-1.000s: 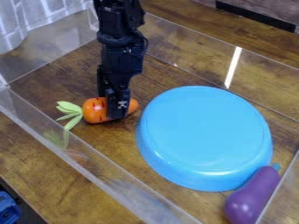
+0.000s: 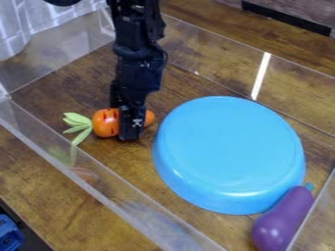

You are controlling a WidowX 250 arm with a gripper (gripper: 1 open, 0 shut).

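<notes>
The black gripper (image 2: 128,118) points down onto an orange toy carrot (image 2: 105,125) with pale green leaves (image 2: 73,125), lying on the wooden floor of a clear-walled bin at the left. Its fingers are around the carrot's body, partly hiding it; whether they are closed on it is hard to tell.
A large upturned blue bowl or lid (image 2: 228,152) fills the right of the bin. A purple eggplant (image 2: 280,221) lies at the lower right. Bare wood (image 2: 78,80) shows behind and left of the arm.
The gripper has shifted slightly lower over the carrot, covering a bit more of it. The other objects have not moved.
</notes>
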